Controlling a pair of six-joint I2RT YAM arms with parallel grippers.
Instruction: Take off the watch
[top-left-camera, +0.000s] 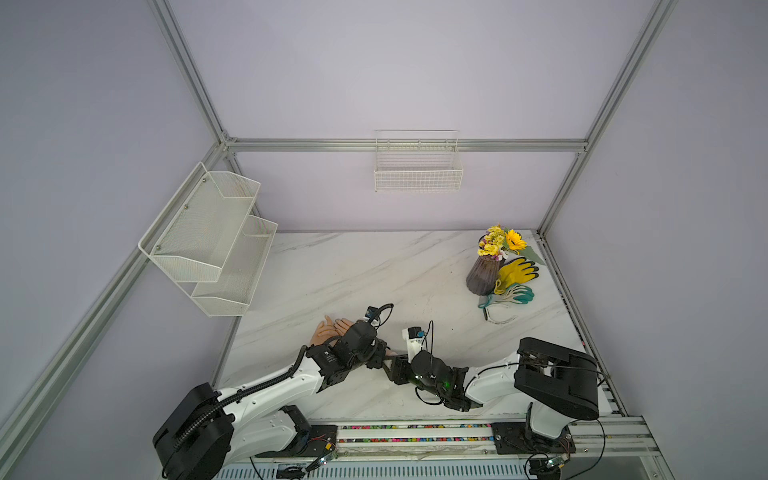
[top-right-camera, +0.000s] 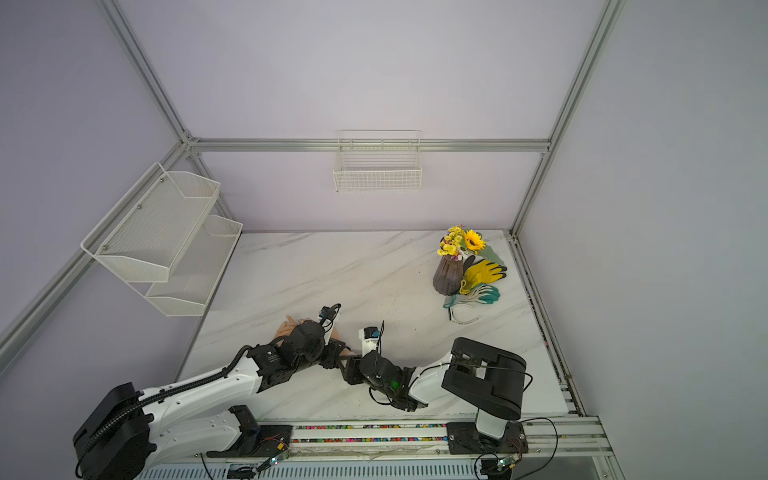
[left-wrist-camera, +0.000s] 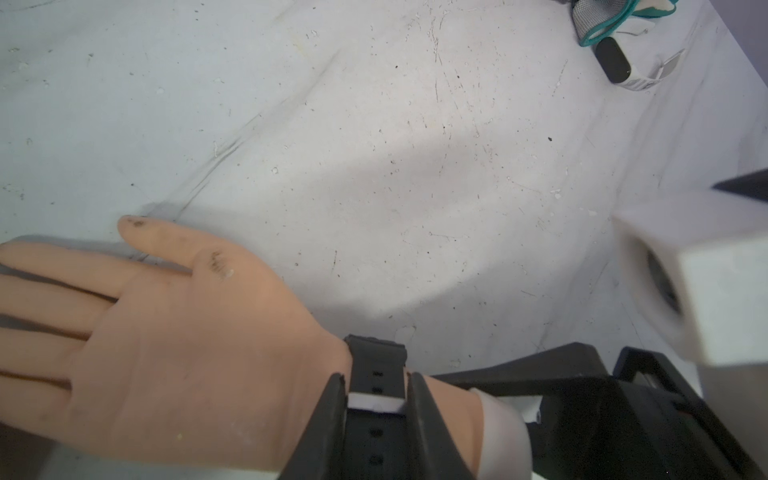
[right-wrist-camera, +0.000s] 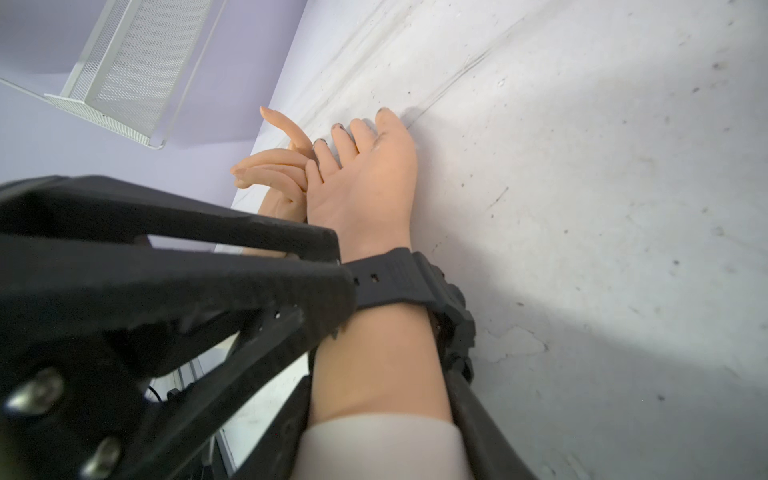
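Note:
A model hand (left-wrist-camera: 216, 344) lies palm up, with the black watch (right-wrist-camera: 452, 312) round its wrist and the strap (right-wrist-camera: 388, 280) across the inner side. In the left wrist view my left gripper is shut on the strap, at its pale loop. In the right wrist view my right gripper has the forearm between its fingers, below the watch, near the white sleeve. A second model hand (right-wrist-camera: 280, 200) lies behind the first.
A vase of flowers (top-left-camera: 483, 274), gloves (top-left-camera: 512, 275) and a white band (left-wrist-camera: 640, 76) lie at the back right. Wire baskets (top-left-camera: 416, 172) hang on the back and left walls. The middle of the table is clear.

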